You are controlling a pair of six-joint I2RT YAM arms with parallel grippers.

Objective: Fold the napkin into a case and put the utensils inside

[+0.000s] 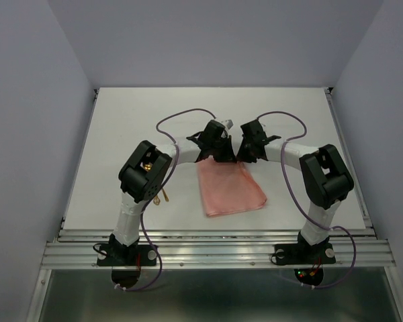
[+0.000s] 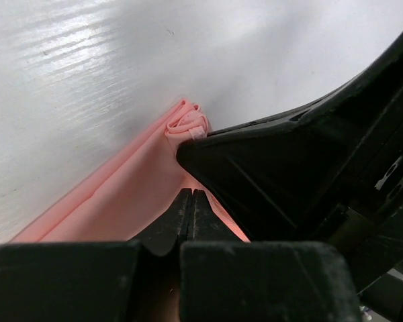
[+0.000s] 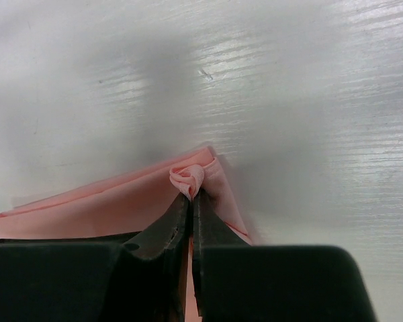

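The pink napkin (image 1: pixel 225 188) lies folded on the table, its long side edges running toward the front. At its far right corner my right gripper is shut on a pinched bunch of the napkin's cloth. My left gripper is shut over the napkin's far edge, just left of the right one; no cloth clearly shows between its fingertips. In the left wrist view the right gripper's dark finger (image 2: pixel 255 161) stands close by, beside the bunched corner. Golden utensils (image 1: pixel 165 195) lie left of the napkin, partly hidden under the left arm.
Both arms reach in over the far edge of the napkin, their grippers nearly touching. The white table (image 1: pixel 154 104) is bare at the back and along the right side. Walls rise close behind and beside it.
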